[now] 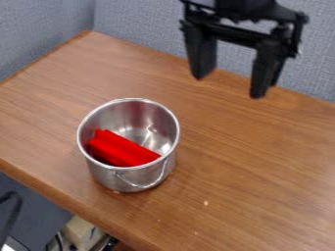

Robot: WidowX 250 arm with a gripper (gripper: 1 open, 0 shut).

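A metal pot point(155, 127) with a wire handle stands on the wooden table at the lower left. A long red block point(121, 149) lies inside it. My black gripper point(234, 67) hangs at the top, above and to the right of the pot, open, its two fingers wide apart with nothing between them.
The wooden table point(249, 176) is clear right of the pot and behind it. Its left edge drops to a dark floor with cables at the lower left. A grey backdrop runs behind the table.
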